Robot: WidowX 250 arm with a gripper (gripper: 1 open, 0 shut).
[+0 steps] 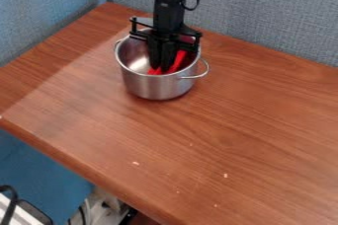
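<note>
A steel pot (154, 85) with two handles stands on the wooden table near the back left. My black gripper (164, 53) reaches down into the pot from above. A red object (173, 64) lies inside the pot at the gripper's lower end, partly hidden by it. I cannot tell whether the fingers are open, shut or around the red object.
The wooden table (238, 150) is clear to the right and in front of the pot. Grey-blue padded walls (264, 17) stand behind and to the left. The table's front-left edge drops to a blue floor (34, 170) with some cables and hardware.
</note>
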